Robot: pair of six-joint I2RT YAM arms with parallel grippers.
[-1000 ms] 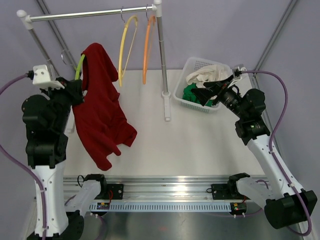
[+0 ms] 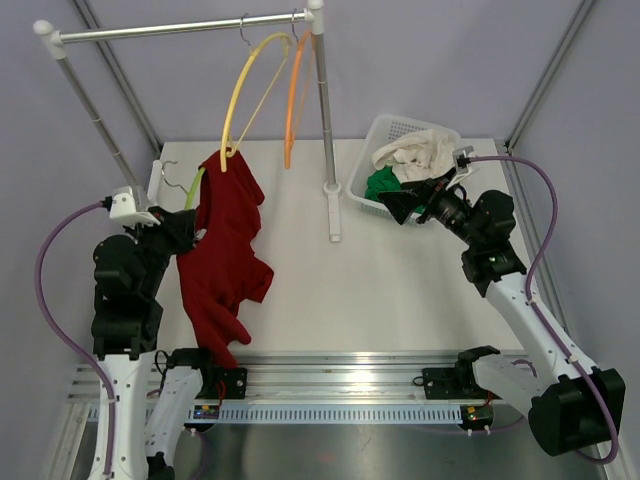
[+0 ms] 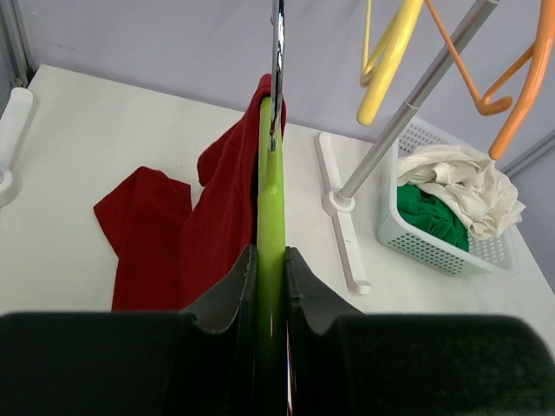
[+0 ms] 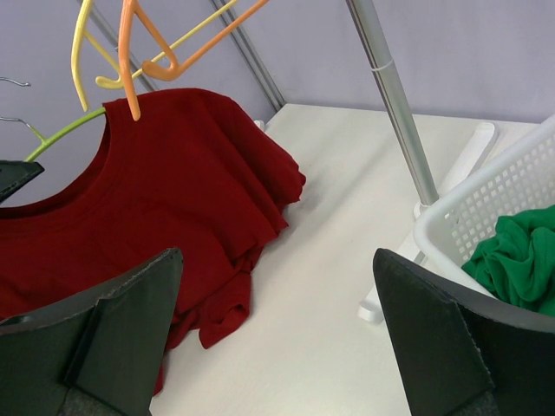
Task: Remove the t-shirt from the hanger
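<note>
The dark red t-shirt [image 2: 225,260] drapes from a green hanger [image 3: 270,199], off the rail and low over the table at left. My left gripper is shut on the green hanger, whose metal hook points up. My right gripper [image 2: 410,196] hangs open near the laundry basket at right, with nothing between its fingers; in the right wrist view the shirt shows beyond it, bunched over the hanger's arm.
A yellow hanger [image 2: 240,80] and an orange hanger [image 2: 294,90] hang on the rail [image 2: 170,28]. The white basket [image 2: 362,170] holds white and green cloths. The table's middle is clear.
My left gripper has moved down and right with the green hanger and shirt, and the shirt hangs lower. My right arm has shifted slightly.
</note>
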